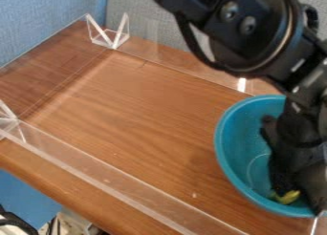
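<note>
A teal bowl (232,134) sits at the right side of the wooden table. My black gripper (288,162) reaches down into its right part, largely covering the inside. A small bit of a yellow object (286,197) shows low in the bowl under the gripper; the rest of it is hidden. Whether the fingers are open or shut is hidden.
The wooden table (128,124) is clear to the left of the bowl. Clear plastic corner brackets (109,36) stand at the back left and left edge, with a clear strip along the front.
</note>
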